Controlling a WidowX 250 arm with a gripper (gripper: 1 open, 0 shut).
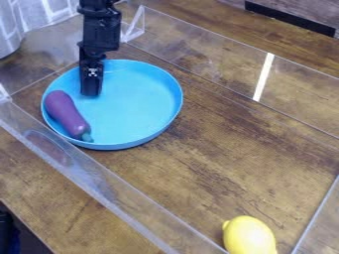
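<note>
A black robot gripper [91,69] reaches down from the top left over the back left part of a blue plate [137,109], its tip low at the plate's surface. Whether its fingers are open or shut is too dark and small to tell. A purple toy eggplant [66,115] lies on the plate's left side, in front of the gripper and apart from it.
A yellow lemon [248,234] lies on the wooden table [225,139] at the lower right. Clear plastic walls run along the back and the front left. A grey-and-white patterned cloth hangs at the top left corner. The table right of the plate is otherwise bare.
</note>
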